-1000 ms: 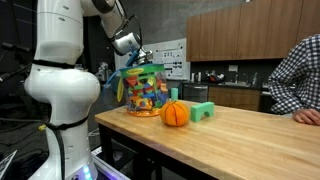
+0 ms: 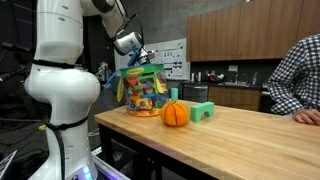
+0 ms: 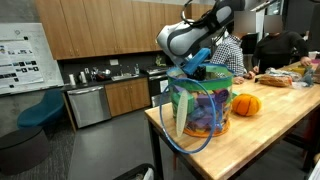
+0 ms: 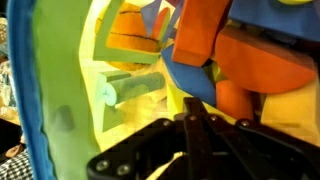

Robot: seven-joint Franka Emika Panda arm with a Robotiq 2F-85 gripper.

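Note:
A see-through bin (image 2: pixel 146 93) with a green rim, full of colourful blocks, stands on the near end of the table. In exterior view 2 the same bin (image 3: pixel 205 105) shows a blue handle hanging down its side. My gripper points down over the blocks, its black fingers shut with nothing visible between them. Beneath and beyond the fingertips lie a blue block (image 4: pixel 190 78), a red block (image 4: pixel 200 30) and an orange-red curved block (image 4: pixel 262 62). How far the fingertips are from the blocks, I cannot tell.
An orange pumpkin (image 2: pixel 175 113) sits on the table beside the bin, near a light green arch-shaped block (image 2: pixel 202 110). Much of the wooden tabletop (image 2: pixel 250 135) is bare. A person in a checked shirt (image 2: pixel 298 78) stands at the table's far side.

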